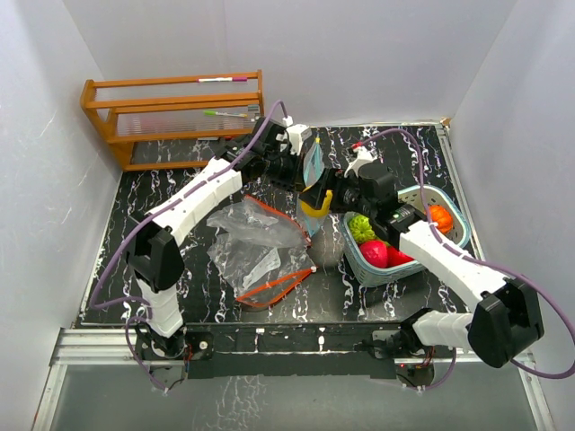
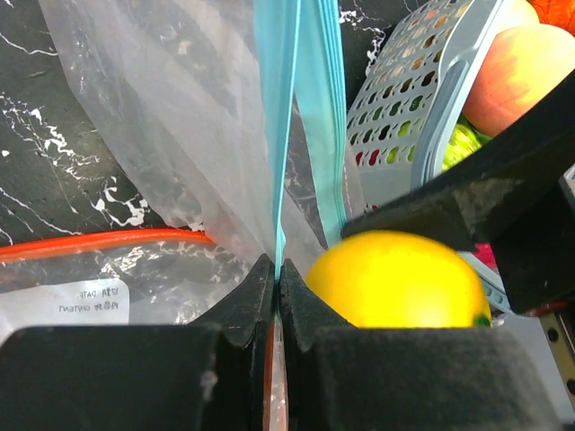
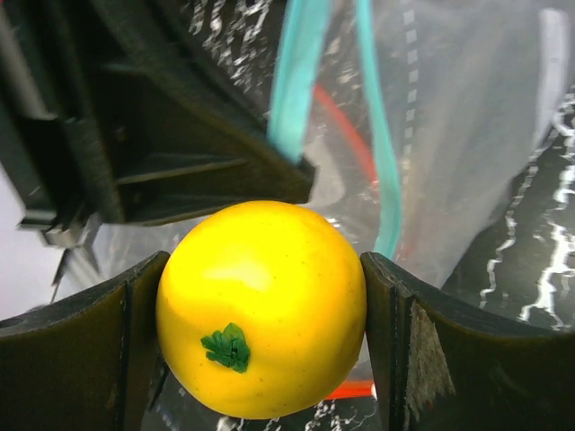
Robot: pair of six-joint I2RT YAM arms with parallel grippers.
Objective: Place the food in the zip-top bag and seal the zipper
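Note:
My left gripper is shut on the blue zipper edge (image 2: 280, 135) of an upright clear bag. My right gripper holds a yellow fruit with a green stem mark (image 3: 252, 287) between its fingers, at the bag's mouth beside the left gripper. In the top view the fruit (image 1: 314, 203) sits between both grippers, in front of the blue-edged bag (image 1: 313, 162). More clear bags with orange zippers (image 1: 260, 251) lie flat on the dark table.
A pale blue basket (image 1: 373, 274) of colourful food stands at the right. A wooden rack (image 1: 126, 162) with pens stands at the back left. Walls enclose the sides and back.

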